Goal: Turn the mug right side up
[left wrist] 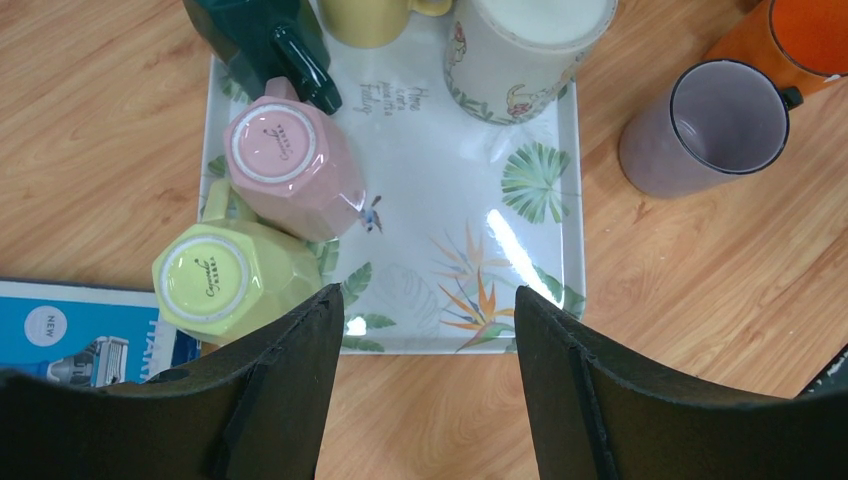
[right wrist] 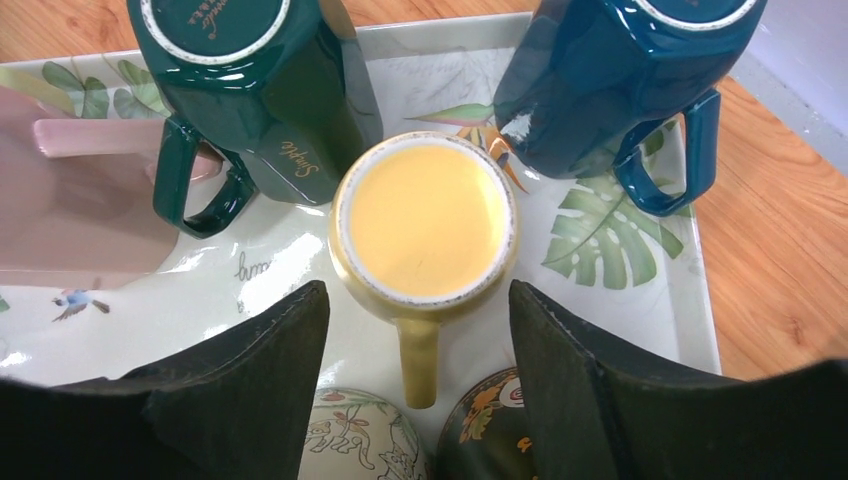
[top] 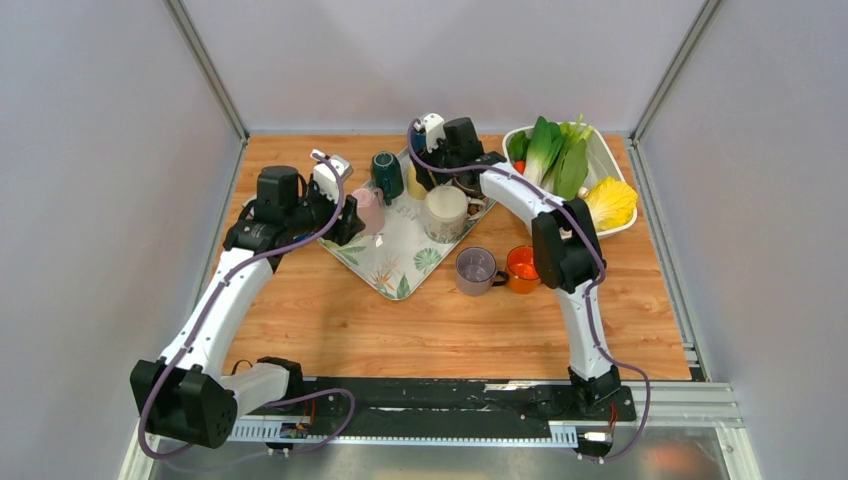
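An upside-down yellow mug (right wrist: pixel 425 215) stands on the patterned tray (right wrist: pixel 640 300), its base facing up and its handle pointing toward my right gripper. That gripper is open, fingers apart on either side of the handle in the right wrist view, with nothing gripped. From the top view the yellow mug (top: pixel 415 184) is partly hidden by the right arm. My left gripper is also open and empty, over the tray's front left end. A pink mug (left wrist: pixel 295 165) lies bottom-up to its right and a light green mug (left wrist: pixel 235 277) bottom-up beneath it.
Close around the yellow mug are a dark green mug (right wrist: pixel 265 100), a blue mug (right wrist: pixel 600 90), a white patterned mug (right wrist: pixel 355 440) and a dark patterned mug (right wrist: pixel 490 425). Grey (top: pixel 477 271) and orange mugs (top: pixel 522 268) stand off the tray. Vegetables fill a white basket (top: pixel 622 222). The front table is clear.
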